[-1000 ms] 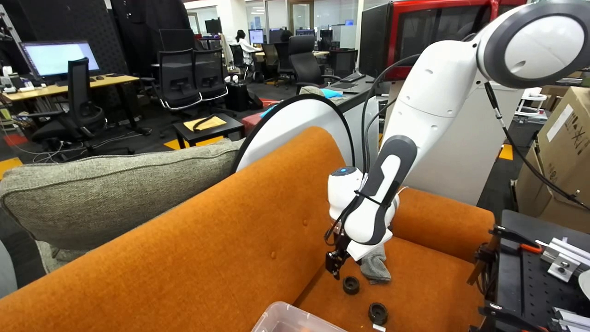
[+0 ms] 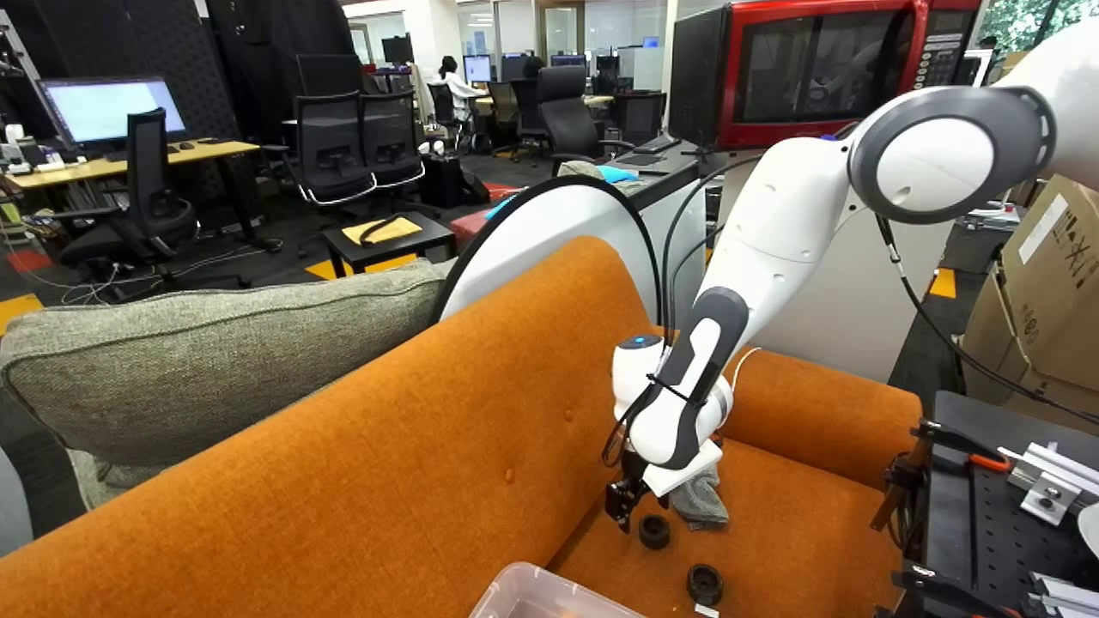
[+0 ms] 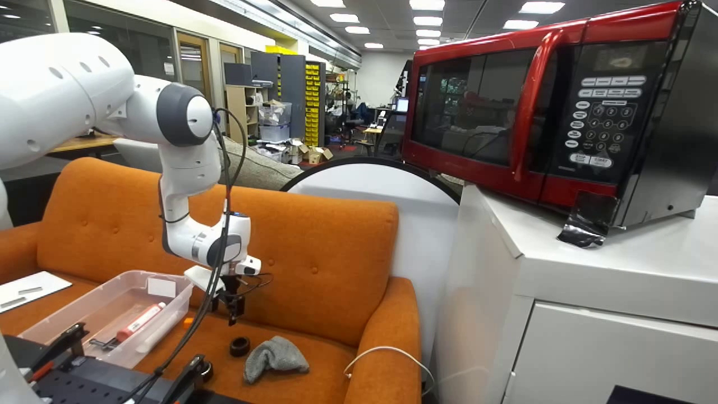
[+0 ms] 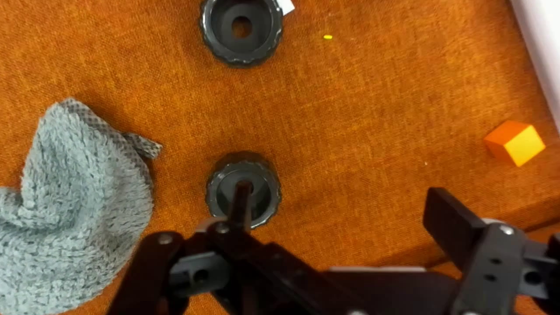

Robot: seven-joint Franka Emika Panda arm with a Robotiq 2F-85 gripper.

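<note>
My gripper is open above the orange couch seat, its fingers wide apart and nothing between them. In the wrist view the left finger overlaps a black ridged ring, which lies on the seat beneath it. A second black ring with a hole in its middle lies farther up in that view. The crumpled grey cloth rests to the left of the nearer ring. Over on the right sits a small orange cube. From the second exterior view, the gripper hangs just above and left of the nearer ring.
A clear plastic bin stands on the seat, with a red-and-white tube inside. The couch backrest rises close behind the gripper. A dark mounting table borders the seat. Bare seat lies between the cloth and the armrest.
The arm has come down, bringing the gripper a little lower toward the couch seat. The rings, cloth and bin have stayed where they were.
</note>
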